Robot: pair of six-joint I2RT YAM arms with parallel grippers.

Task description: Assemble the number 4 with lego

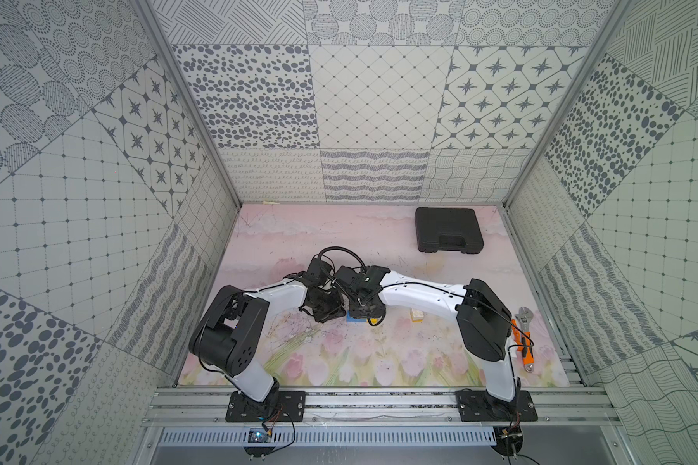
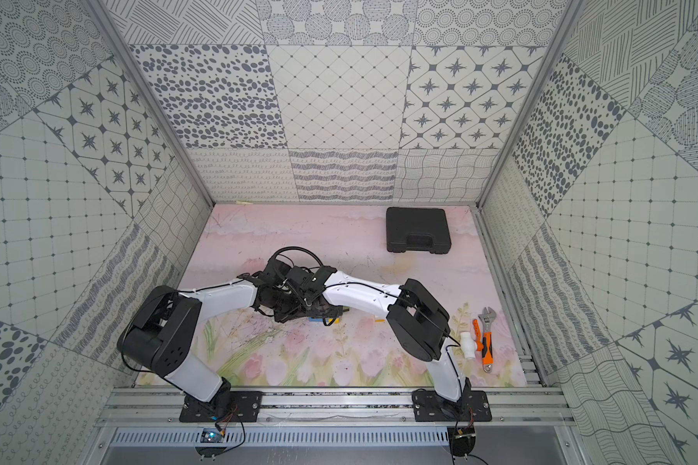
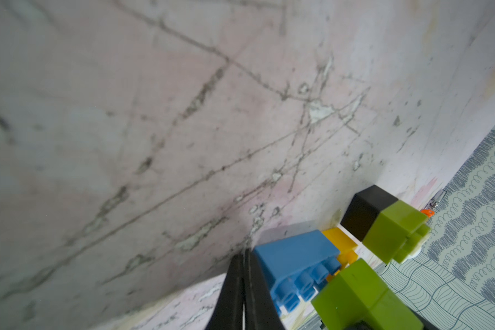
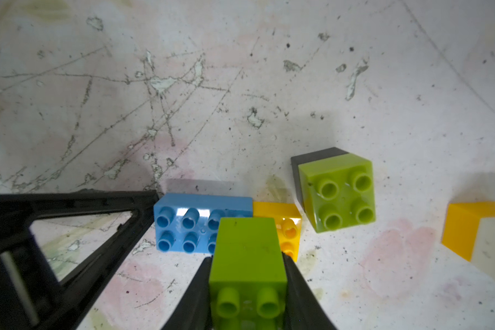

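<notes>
A blue lego brick [image 4: 188, 222] lies on the table with its studs facing up, end to end with a yellow brick [image 4: 289, 225]. At the blue brick's left end stands my left gripper, its fingers together and nothing between them; the brick is outside them. My right gripper is shut on a green brick [image 4: 247, 250], held above where the blue and yellow bricks meet. Another green brick [image 4: 338, 192], joined to a black one [image 4: 298, 176], sits on the table beside the yellow brick.
A yellow and white block [image 4: 467, 233] lies apart on the right. Toward the back right is a black case [image 1: 448, 230]; an orange-handled wrench [image 1: 526, 341] rests by the right edge. Both arms crowd close together at mid-table, while the front middle and back left are clear.
</notes>
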